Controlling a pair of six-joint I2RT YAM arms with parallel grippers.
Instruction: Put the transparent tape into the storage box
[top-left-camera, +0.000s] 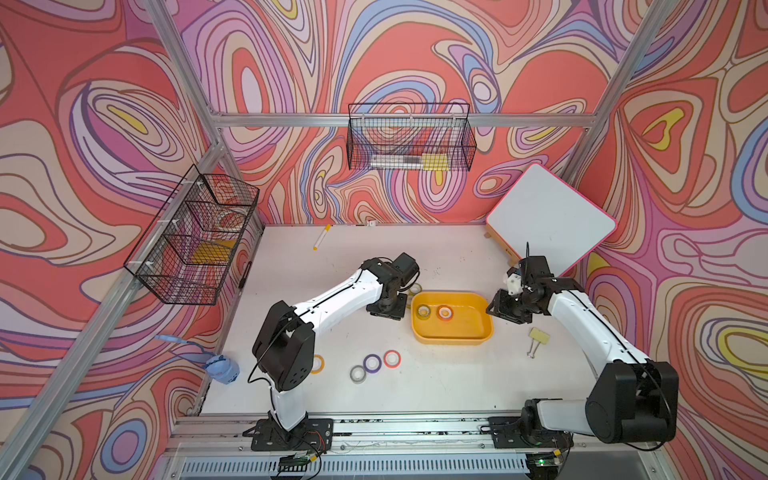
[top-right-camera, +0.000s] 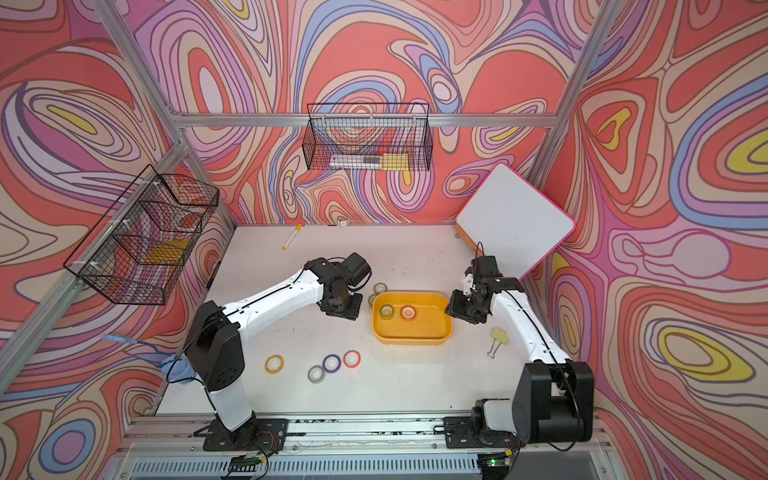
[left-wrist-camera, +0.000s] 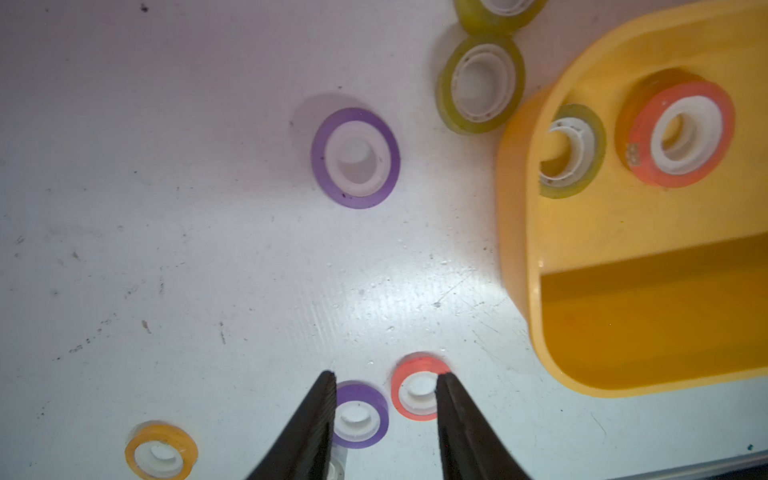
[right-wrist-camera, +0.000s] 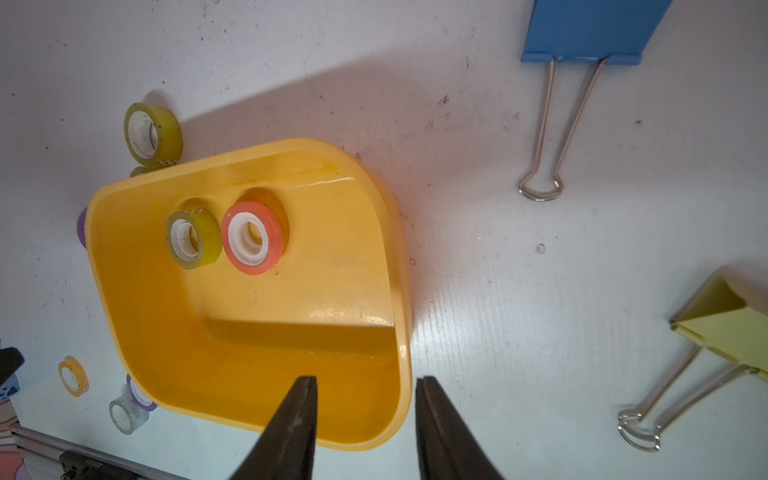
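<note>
The yellow storage box (top-left-camera: 452, 336) holds a red tape roll (right-wrist-camera: 272, 232) and a yellow-green roll (right-wrist-camera: 203, 240). On the table beside it are more yellow-green rolls (left-wrist-camera: 455, 108), a purple roll (left-wrist-camera: 376, 183) near the box's left side, and purple (left-wrist-camera: 374, 416), red (left-wrist-camera: 406, 361), orange (left-wrist-camera: 180, 442) and clear (right-wrist-camera: 125, 417) rolls toward the front. My left gripper hangs open over the table left of the box, fingers empty. My right gripper hangs open above the box's right end, also empty.
A blue binder clip (right-wrist-camera: 592, 32) and a yellow one (right-wrist-camera: 724, 324) lie right of the box. A white board (top-left-camera: 544, 216) leans at the back right. Wire baskets (top-left-camera: 410, 144) hang on the frame. The back-left table is fairly clear.
</note>
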